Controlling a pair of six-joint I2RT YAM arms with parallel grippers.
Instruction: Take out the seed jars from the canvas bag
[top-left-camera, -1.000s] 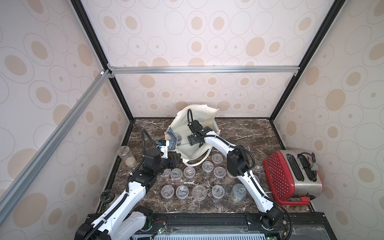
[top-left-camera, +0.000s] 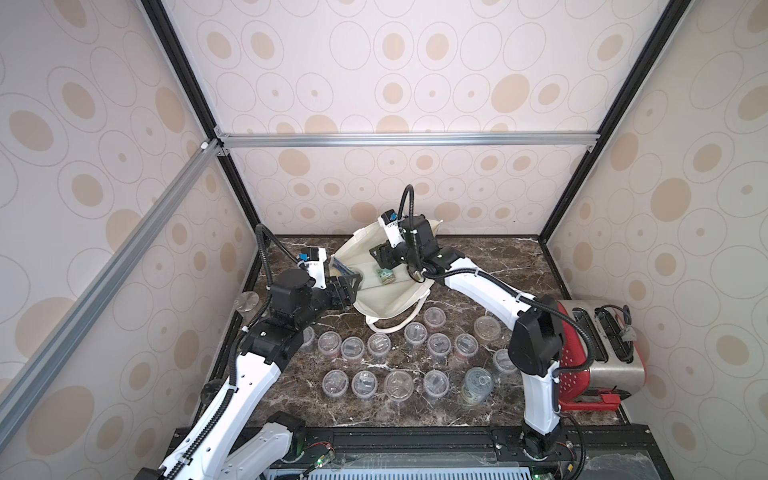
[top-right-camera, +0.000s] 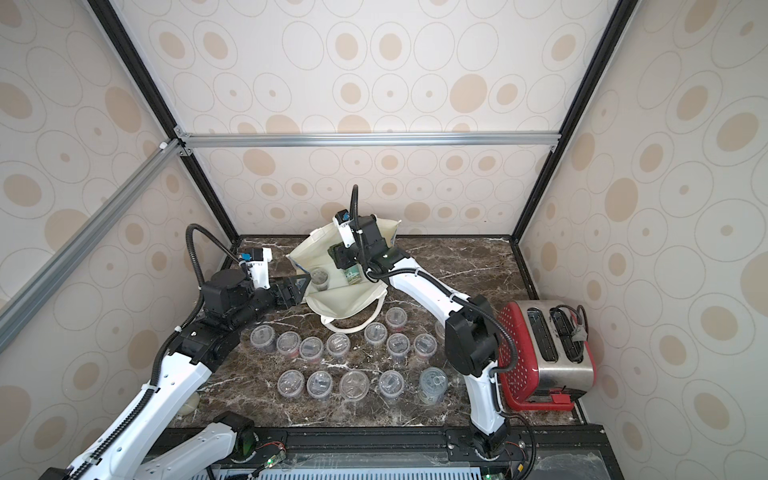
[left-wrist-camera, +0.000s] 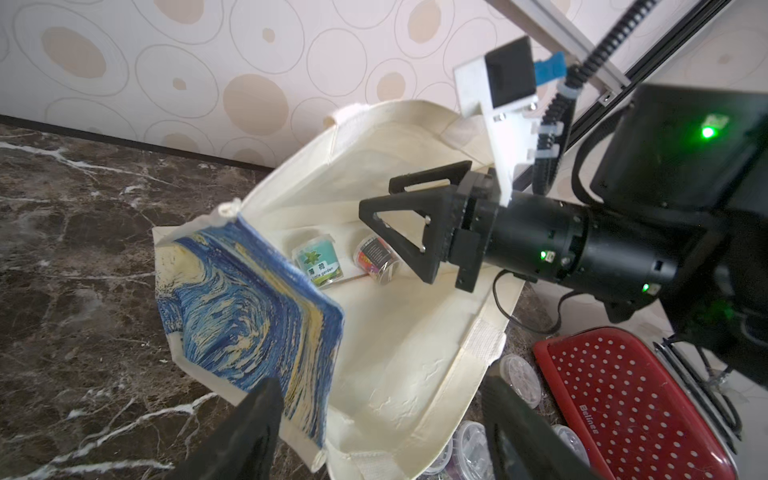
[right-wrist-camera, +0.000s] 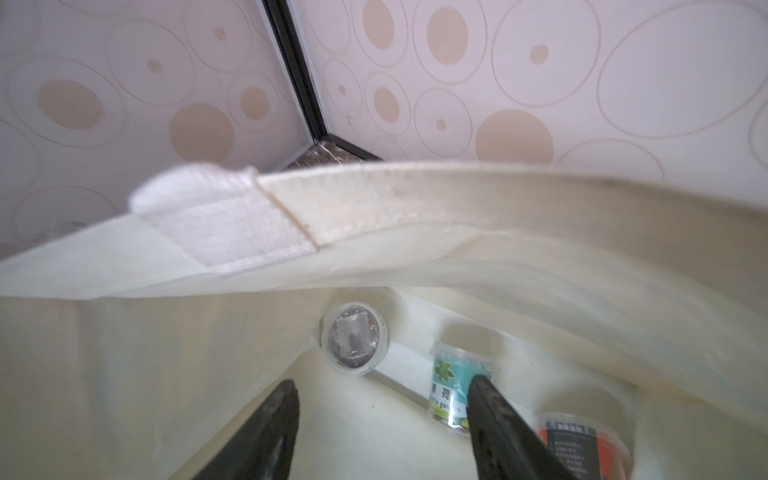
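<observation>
The cream canvas bag (top-left-camera: 384, 300) lies open at the back centre, Starry Night print on its left side. Inside are a mint-labelled jar (right-wrist-camera: 452, 388), a clear-lidded jar (right-wrist-camera: 354, 336) and a dark-labelled jar (right-wrist-camera: 580, 448). My right gripper is in the bag's mouth, above the jars; whether it grips anything is unclear. My left gripper stands open at the bag's front-left edge, nothing visible between its fingers.
Several lidded jars (top-left-camera: 397, 384) stand in rows across the front of the counter. A red toaster (top-left-camera: 576, 352) is at the right. Bare counter (left-wrist-camera: 80, 240) shows left of the bag.
My right gripper has risen inside the bag, its arm lifting with it. My left gripper has moved up and slightly back toward the bag's edge.
</observation>
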